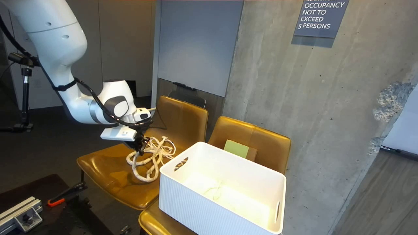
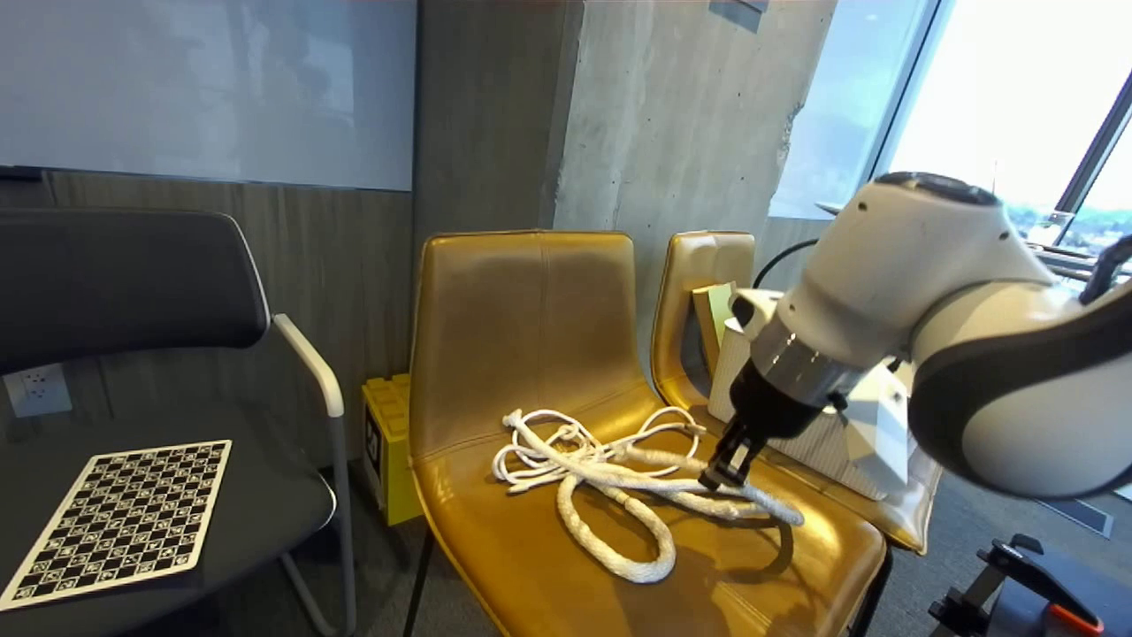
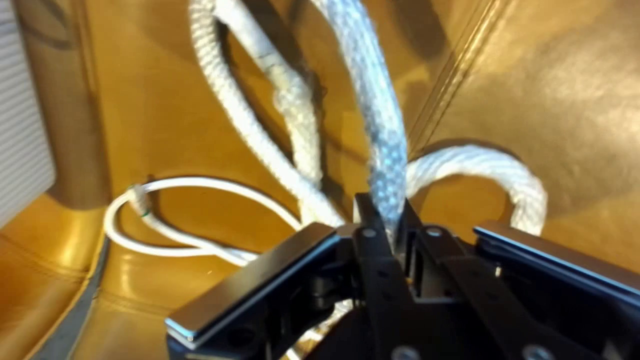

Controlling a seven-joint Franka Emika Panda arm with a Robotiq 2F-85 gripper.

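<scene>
A thick white rope (image 2: 623, 543) lies in loose loops on the tan leather chair (image 1: 113, 164), its thinner cord (image 3: 198, 185) coiled toward the backrest. In the wrist view, my gripper is shut on one strand of the rope, which passes between its black fingers. From exterior view 1, the gripper (image 1: 141, 148) is over the seat, and the held strand rises from the other loops. Much of the rope still rests on the seat. Exterior view 2 shows the gripper (image 2: 727, 467) at the side of the pile toward the bin.
A large white bin (image 1: 221, 184) stands on the neighbouring tan chair, with a thin pale strand inside it. Behind the bin, a green and brown box (image 1: 239, 150) leans on the backrest. A black chair (image 2: 127, 403) holds a checkered board (image 2: 122, 515).
</scene>
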